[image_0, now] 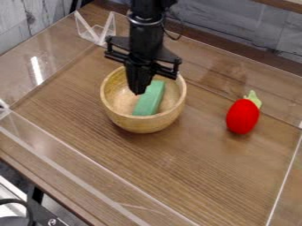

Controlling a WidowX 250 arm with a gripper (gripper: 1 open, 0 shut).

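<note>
My gripper (143, 71) hangs over the back half of a beige bowl (139, 123), its fingers pointing down; it looks shut, with nothing visible between the fingers. Inside the bowl lies a green oblong object (151, 101), to the right of and below the fingertips. To the right of the bowl, a red oval object (242, 117) with a pale green top lies on the wooden table (165, 177).
A clear plastic object (94, 26) stands at the back left. A dark cable (12, 205) shows at the lower left corner. The front and left of the table are bare, and a raised wooden edge runs along the back right.
</note>
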